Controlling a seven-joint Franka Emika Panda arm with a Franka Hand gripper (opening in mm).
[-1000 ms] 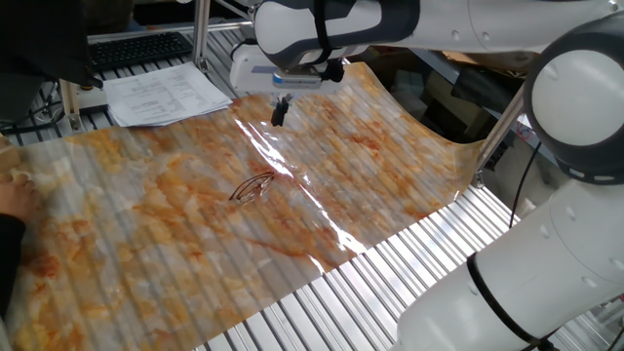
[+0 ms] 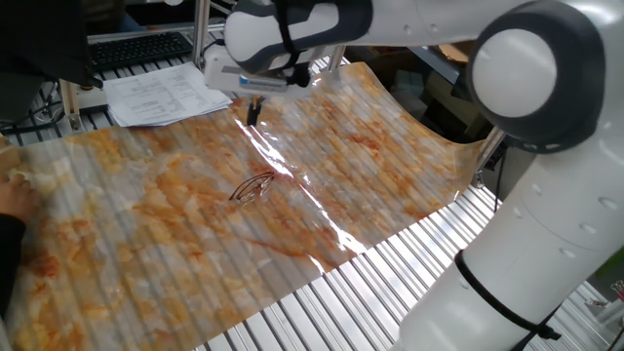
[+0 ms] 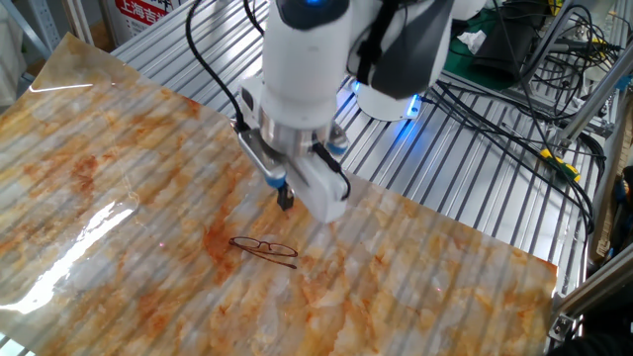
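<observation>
A pair of thin-framed glasses [image 2: 255, 185] lies on the marbled orange-and-white sheet [image 2: 185, 195], near its middle. In exterior view 2 the glasses [image 3: 263, 247] show both lens rims and a temple stretched out below them. Above the sheet hangs my gripper [image 2: 254, 113], its dark fingers close together with nothing visible between them. Seen from exterior view 2, the gripper [image 3: 285, 198] is up and slightly right of the glasses, apart from them.
Printed papers [image 2: 166, 95] rest at the sheet's far edge, with a keyboard [image 2: 141, 49] behind them. A person's hand [image 2: 18, 195] is at the left edge. Slatted metal table [image 2: 331, 302] shows in front. Cables [image 3: 534, 148] run at the right in exterior view 2.
My arm and gripper have moved left across the far part of the sheet in exterior view 1, the gripper also dropping slightly. The glasses, sheet and papers have stayed put.
</observation>
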